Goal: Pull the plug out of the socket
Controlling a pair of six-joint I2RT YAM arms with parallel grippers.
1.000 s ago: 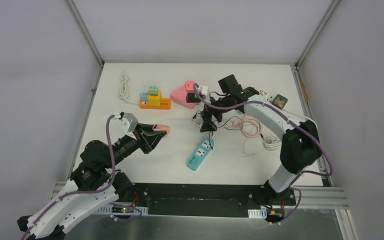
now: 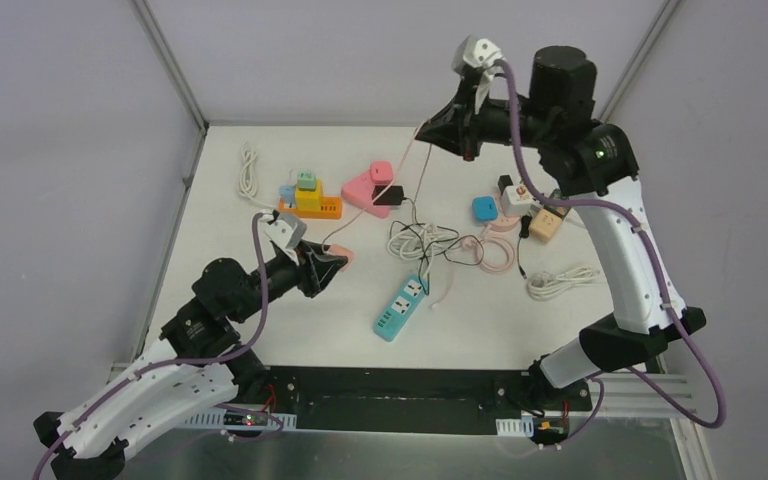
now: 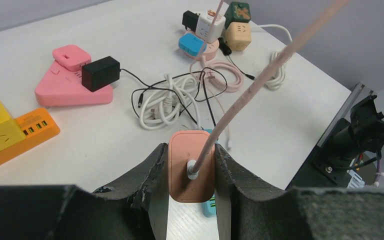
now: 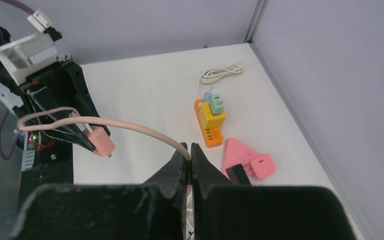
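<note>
A pink charger block (image 3: 191, 145) is pinched between the fingers of my left gripper, held above the table at left of centre. Its face shows a white plug end (image 3: 193, 170) seated in it, from which a pink cable (image 3: 245, 95) runs up to the right. In the right wrist view that cable (image 4: 145, 131) bends from the block (image 4: 100, 140) to my right gripper, shut on it high up at the back right. Past those fingertips the cable hangs toward the table.
A pink triangular socket (image 2: 358, 190) with a black adapter (image 2: 389, 196) and an orange strip (image 2: 330, 208) lie at the back. White coils (image 2: 415, 242) and a teal strip (image 2: 400, 308) fill the centre. Front left of the table is clear.
My right gripper has swung up and toward the back right, lifting the pink cable off the table and drawing it out. The left gripper with the block has shifted slightly right and back.
</note>
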